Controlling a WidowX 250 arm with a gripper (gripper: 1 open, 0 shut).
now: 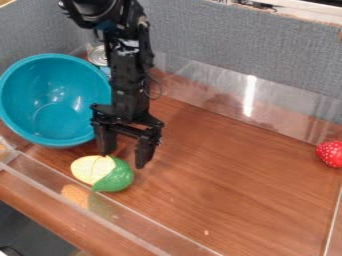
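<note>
My black gripper (pixel 126 150) is lowered over the wooden floor of the tray, fingers apart and nothing between them. Just below it to the left lies a yellow-and-green object (pixel 110 178), like a toy vegetable, near the front clear wall. A turquoise bowl (pixel 47 100) sits at the left, beside the arm.
A red, strawberry-like object (pixel 329 153) lies at the right edge. A metal can (pixel 96 54) is partly hidden behind the arm. Clear walls bound the tray (pixel 241 200); its middle and right are mostly bare.
</note>
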